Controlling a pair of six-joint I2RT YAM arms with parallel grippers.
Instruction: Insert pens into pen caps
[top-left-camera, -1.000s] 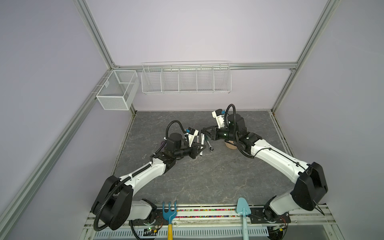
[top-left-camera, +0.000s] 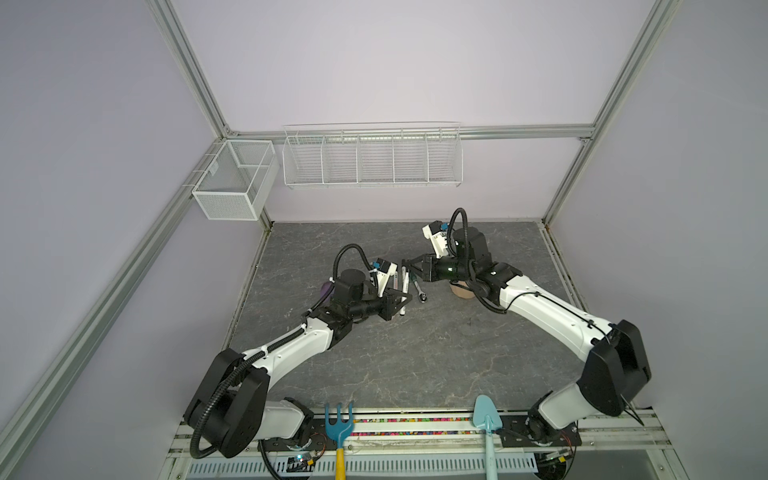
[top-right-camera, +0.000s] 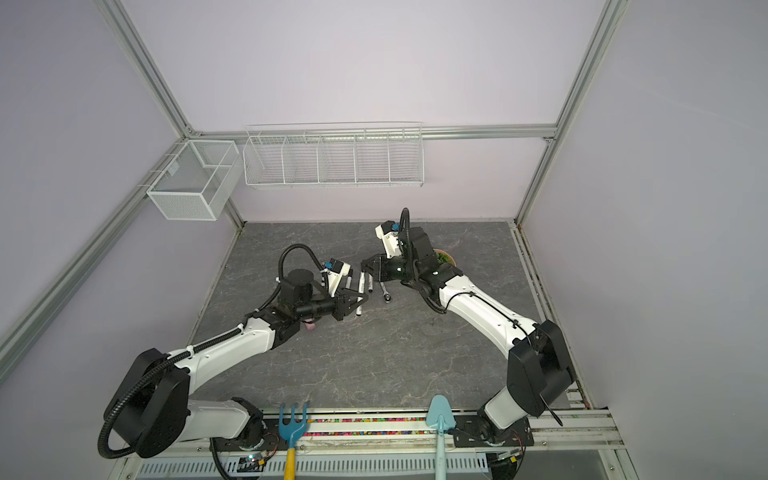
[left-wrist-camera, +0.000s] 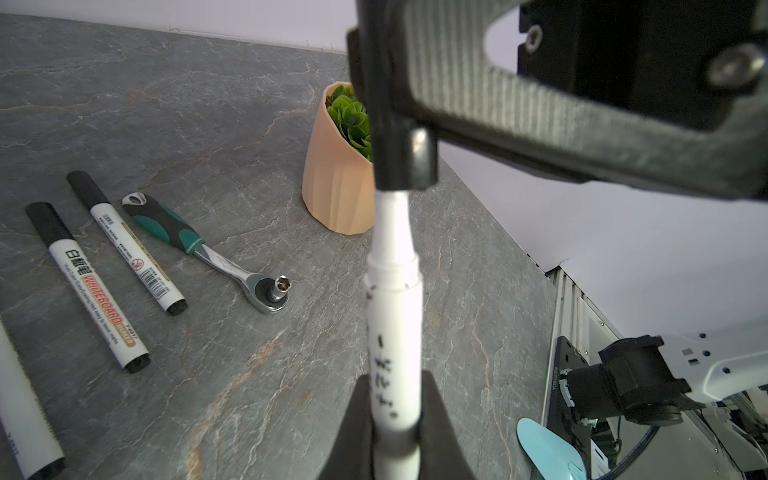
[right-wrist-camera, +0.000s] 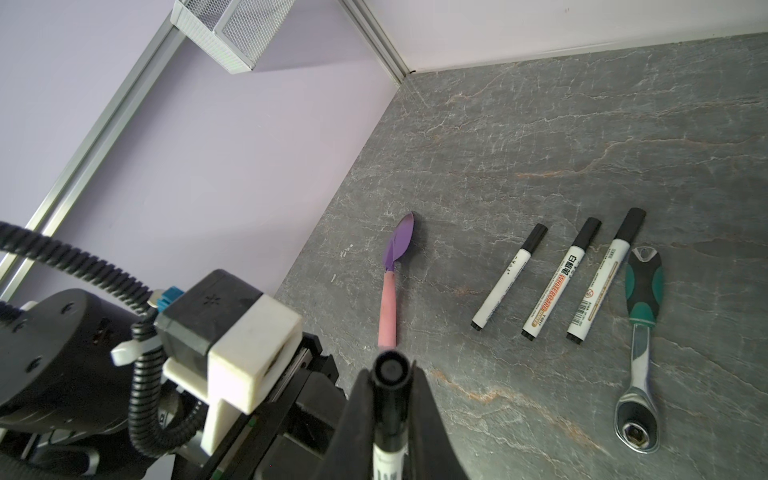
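Observation:
A white pen body (left-wrist-camera: 393, 344) stands upright with my left gripper shut around its lower part. Directly above it is a black pen cap (left-wrist-camera: 406, 164), gripped by my right gripper. In the left wrist view the pen's narrow white neck meets the cap's lower mouth, and a stretch of neck still shows below the rim; how deep the tip goes inside is hidden. From the right wrist view, the cap (right-wrist-camera: 391, 384) lines up over the white body. Both grippers meet over the middle of the table in the top left view.
Three capped markers lie nearby, including a whiteboard marker (right-wrist-camera: 553, 292). Beside them is a green-handled ratchet (right-wrist-camera: 643, 296). A purple spoon (right-wrist-camera: 388, 308) lies to the left, and a plant pot (left-wrist-camera: 340, 172) stands to the right. The front table area is clear.
My left gripper and the pen body have shifted slightly toward the front or downward. The right gripper has hardly moved.

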